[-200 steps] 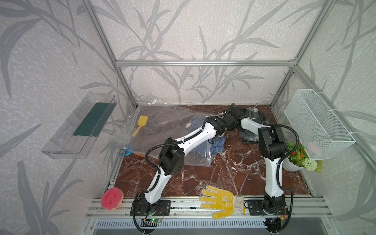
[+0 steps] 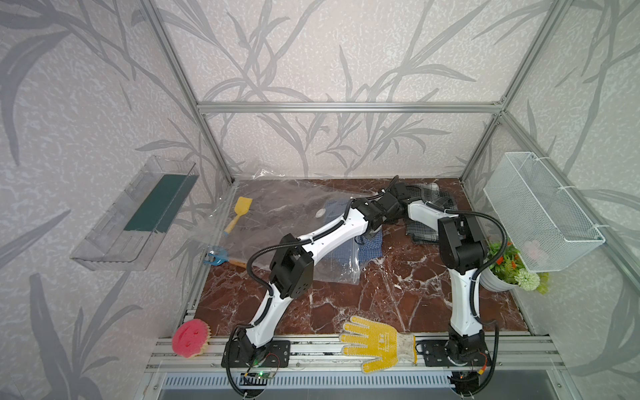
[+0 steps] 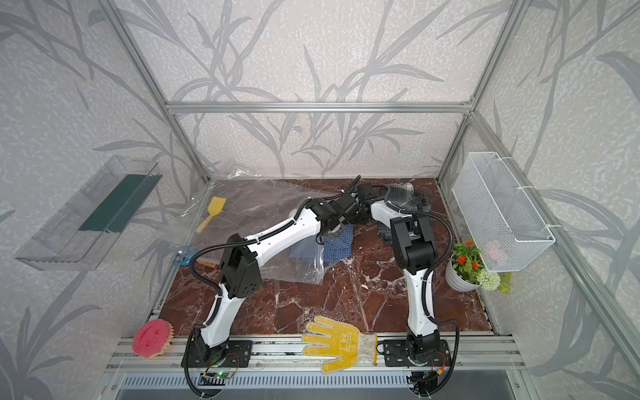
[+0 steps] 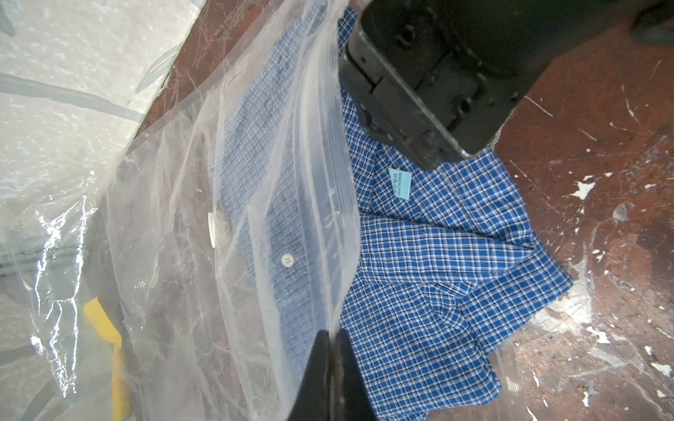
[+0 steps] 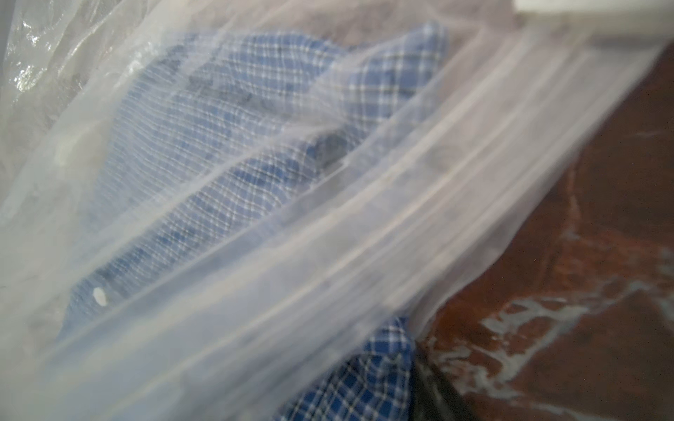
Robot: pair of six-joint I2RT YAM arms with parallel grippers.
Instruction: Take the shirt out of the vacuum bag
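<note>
The blue checked shirt (image 4: 449, 245) lies partly inside the clear vacuum bag (image 4: 168, 231). Its right portion, with a light blue label, spreads beyond the bag's ridged mouth onto the table. At that mouth edge, my left gripper is shut, and the thin film runs straight into its fingertips. The dark body of the right gripper hangs over the shirt near its label. Only one blurred dark finger (image 5: 438, 389) of it shows in the right wrist view, beside the shirt and the bag's edge. The gap between its fingers is hidden.
A dark folded cloth (image 2: 426, 230) lies at the back right. On the left are a yellow spatula (image 2: 239, 213) and a blue-headed tool (image 2: 216, 254). A white wire basket (image 2: 546, 213) and potted flowers (image 2: 510, 266) stand at right. A yellow glove lies at the front middle of the table.
The right arm's forearm and wrist have shifted slightly left. The left arm, bag and visible shirt look unchanged.
</note>
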